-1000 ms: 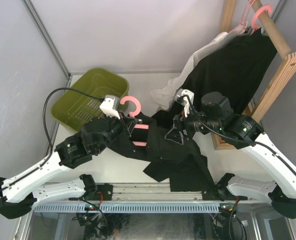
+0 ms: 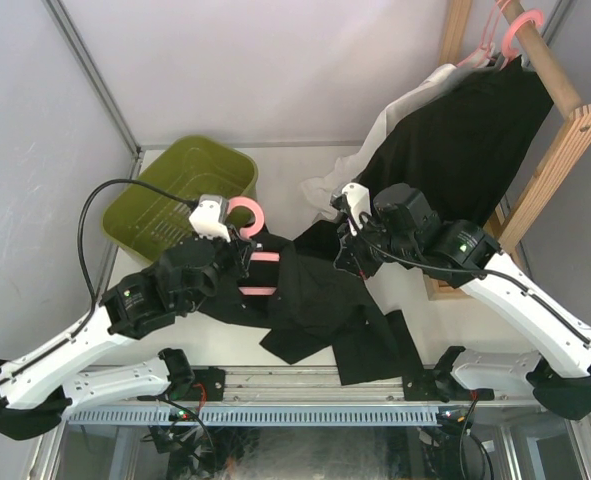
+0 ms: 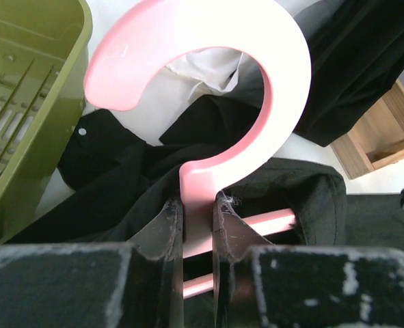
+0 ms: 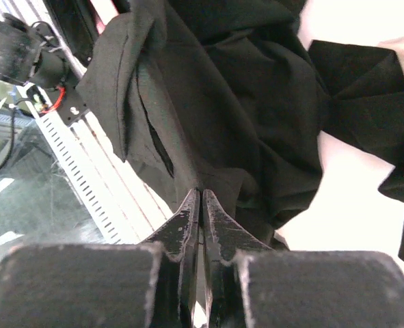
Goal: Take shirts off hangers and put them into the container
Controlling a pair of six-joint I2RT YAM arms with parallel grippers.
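My left gripper is shut on the neck of a pink hanger [image 3: 256, 82], whose hook rises above the fingers and whose bars show within a black shirt [image 3: 119, 171] spread below. In the top view this shirt [image 2: 315, 310] lies on the white table between both arms. My right gripper is shut over the shirt's dark cloth; whether a thin fold is between its fingertips is hard to tell.
A green basket [image 2: 135, 215] stands at the back left. On the right, a wooden rack [image 2: 565, 150] holds pink hangers with black [image 2: 455, 140] and white [image 2: 375, 140] garments. Bare table shows at lower left and right.
My left gripper has moved left with the hanger, and the shirt has shifted with it. The right arm has moved slightly left, and its fingers, spread earlier, have closed.
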